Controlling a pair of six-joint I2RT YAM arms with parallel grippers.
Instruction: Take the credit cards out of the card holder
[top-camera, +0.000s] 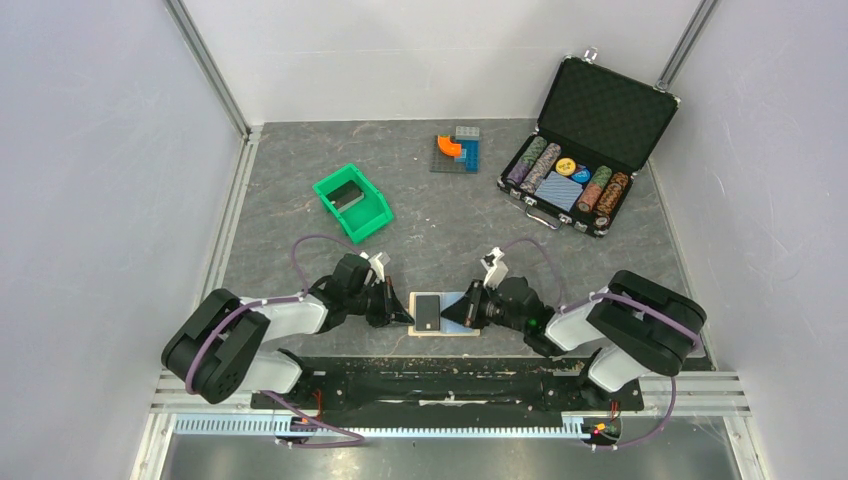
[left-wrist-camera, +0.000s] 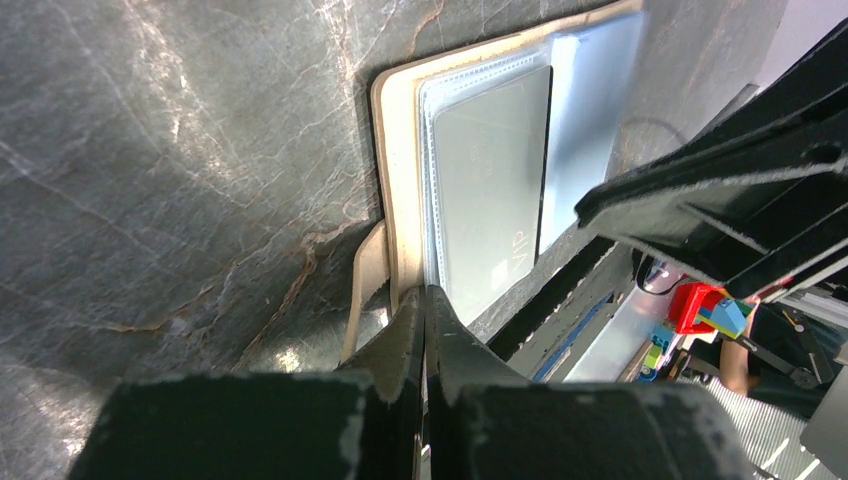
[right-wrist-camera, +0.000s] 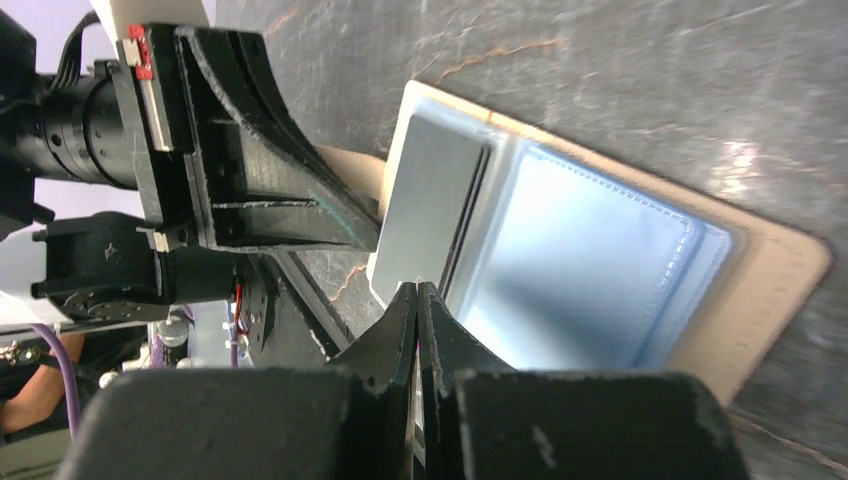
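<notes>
An open card holder with a tan cover (right-wrist-camera: 760, 280) lies flat near the table's front edge, with a grey card (left-wrist-camera: 490, 180) in one side and translucent blue sleeves (right-wrist-camera: 590, 250) on the other. At its left edge my left gripper is shut on the card holder. My right gripper is shut, nothing visible between its fingertips, over the holder near the seam between the grey card and the sleeves.
A green bin (top-camera: 370, 212) with a dark item stands at back left, toy bricks (top-camera: 468, 155) at the back centre, an open chip case (top-camera: 560, 195) at back right. The middle table is clear.
</notes>
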